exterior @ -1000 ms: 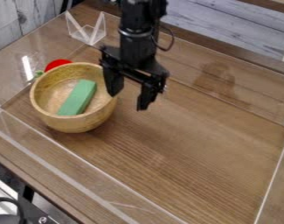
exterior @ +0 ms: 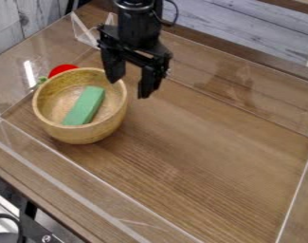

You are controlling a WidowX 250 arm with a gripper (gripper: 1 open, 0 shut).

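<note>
A wooden bowl (exterior: 104, 126) sits at the left of the table with a green block (exterior: 82, 107) lying inside it. Behind the bowl is a small red round object (exterior: 62, 70). My black gripper (exterior: 130, 78) hangs over the table just behind and right of the bowl, its fingers apart and nothing seen between them.
The wooden table (exterior: 220, 161) is clear on the right and in front. A pale plank wall (exterior: 244, 33) runs along the back. Something clear or white stands at the back left, too small to tell.
My gripper has risen and moved back, away from the front of the table, over the last second. The bowl and green block stay where they were.
</note>
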